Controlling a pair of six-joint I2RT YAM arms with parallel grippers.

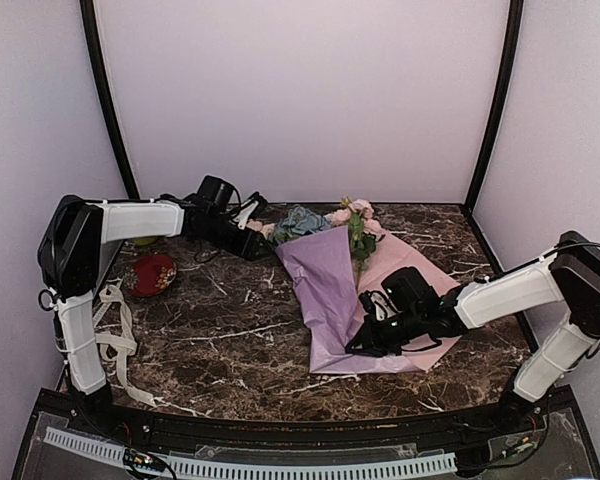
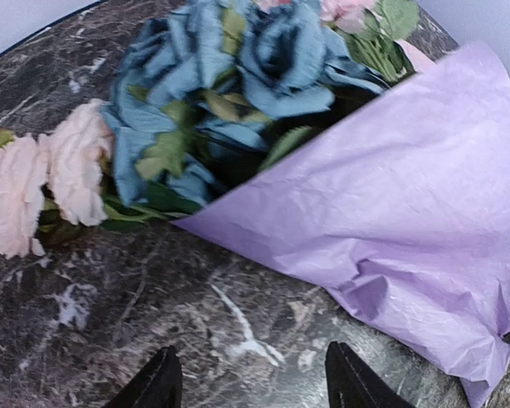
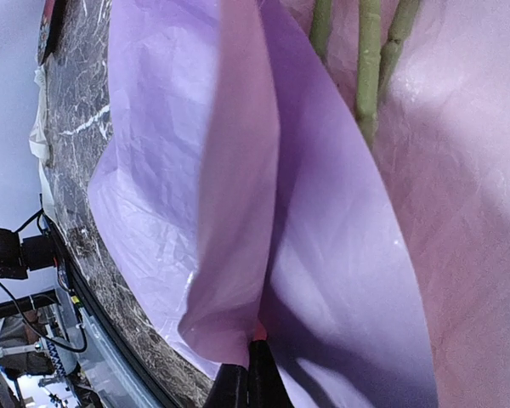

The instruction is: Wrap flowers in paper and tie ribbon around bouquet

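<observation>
A sheet of purple wrapping paper (image 1: 325, 265) is folded up over the stems, with pink paper (image 1: 395, 260) spread to its right. Blue flowers (image 2: 229, 85) and pale pink flowers (image 2: 76, 166) show beyond the purple edge, and more pink roses (image 1: 357, 210) rise above the stems (image 3: 368, 68). My left gripper (image 1: 254, 228) is above the table by the left flowers, its fingers (image 2: 163, 382) apart and nothing between them. Low on the bundle, my right gripper has its tips closed on the gathered lower end of a purple paper fold.
A red dish (image 1: 150, 274) lies at the left, just in front of the left arm. White ribbon (image 1: 120, 345) trails along the left side of the table. Bare marble (image 1: 220, 340) fills the space between ribbon and paper.
</observation>
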